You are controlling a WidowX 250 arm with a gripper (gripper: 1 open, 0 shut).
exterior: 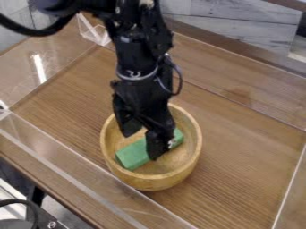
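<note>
My black gripper (143, 126) hangs over a yellow round bowl (149, 177), its fingers open and reaching down into the bowl. A green oblong object (136, 156) lies on the bowl's floor between and under the fingertips, partly hidden by them. I see no sign of it being held.
The bowl stands on a wooden table (235, 168) with clear room to the right and left. A light grey wood surface runs along the back. A black cable shows at the lower left corner.
</note>
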